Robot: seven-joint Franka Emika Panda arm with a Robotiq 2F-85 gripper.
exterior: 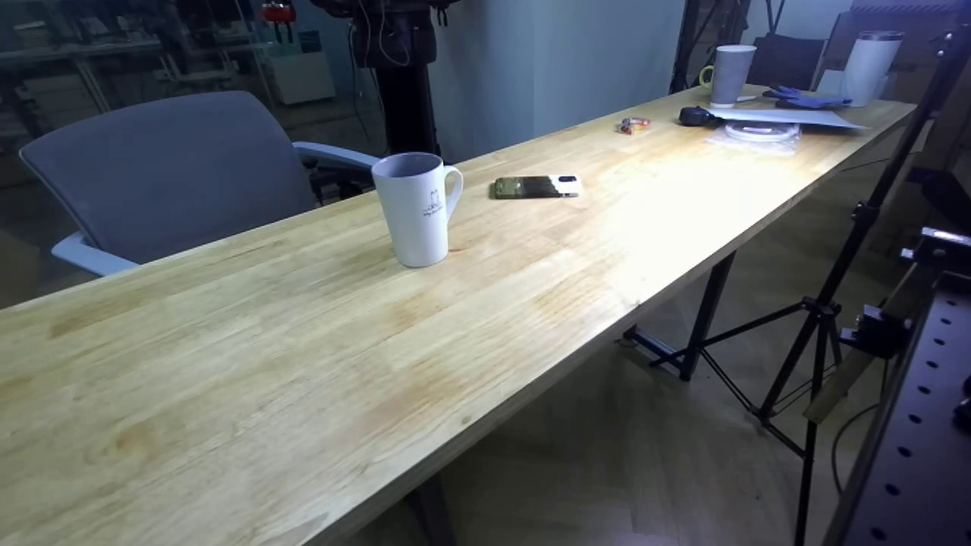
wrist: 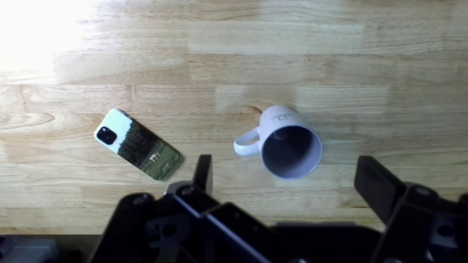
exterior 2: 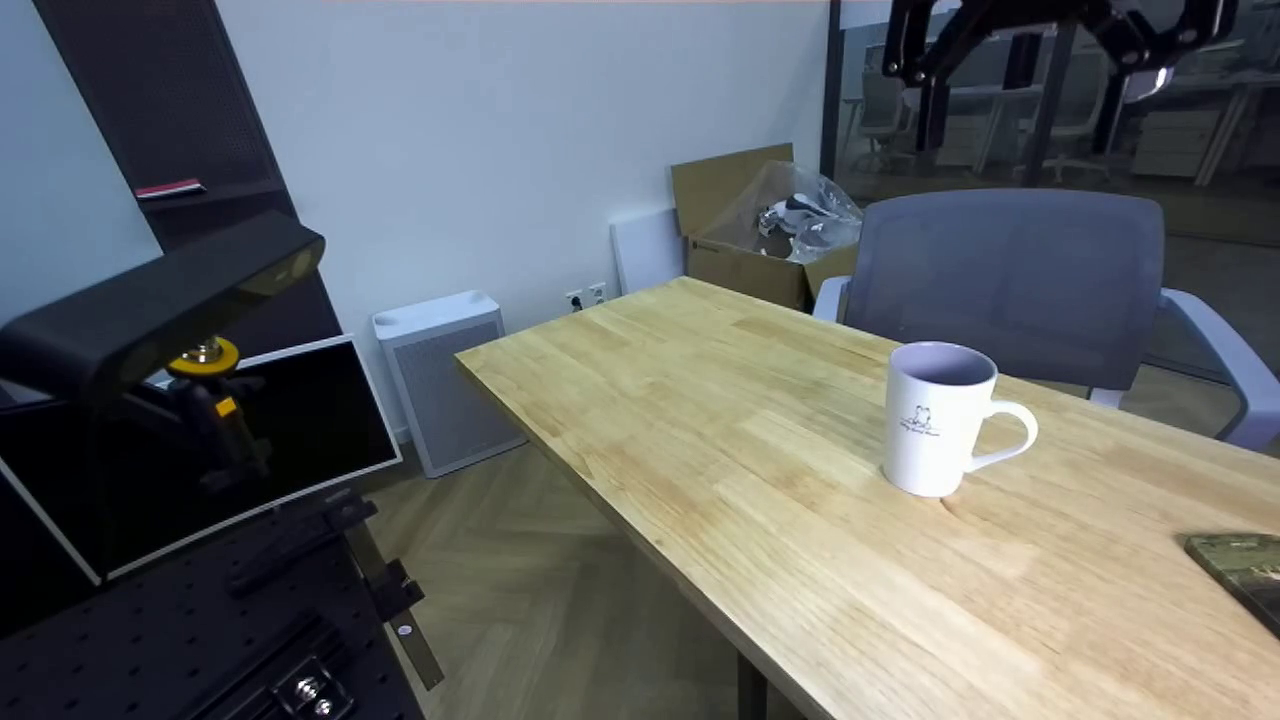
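Observation:
A white mug (exterior: 414,218) with a grey inside and a small printed logo stands upright on the wooden table (exterior: 273,364). Its handle points toward a phone (exterior: 537,187) in a green, black and white case, lying flat nearby. From above, the wrist view shows the mug (wrist: 287,147) with the phone (wrist: 138,144) to its left. My gripper is open, its fingers (wrist: 379,188) wide apart and nothing between them. In the second exterior view the gripper (exterior 2: 1017,130) hangs at the top, well above the mug (exterior 2: 938,420) and touching nothing.
Toward the table's far end are a grey cup (exterior: 730,76), a white tumbler (exterior: 871,68), blue gloves (exterior: 806,96), a small wrapped item (exterior: 633,124) and a sheet of paper. An office chair (exterior 2: 1014,282) stands against one long edge. The table around the mug is bare except for the phone.

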